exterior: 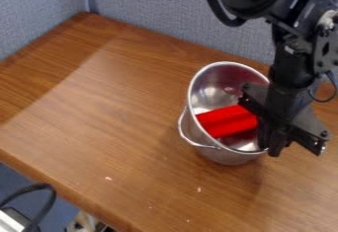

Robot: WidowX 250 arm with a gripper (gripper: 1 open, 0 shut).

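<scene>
A steel pot (209, 88) sits tipped on the wooden table at the right, a red cylinder (224, 120) lying inside it. My gripper (275, 137) is at the pot's right rim, reaching over or onto it; its fingertips are partly hidden, so whether anything is between them does not show clearly.
The left and front of the wooden table (93, 108) are clear. A grey padded wall stands behind, and black cables (30, 206) lie off the table's front left corner.
</scene>
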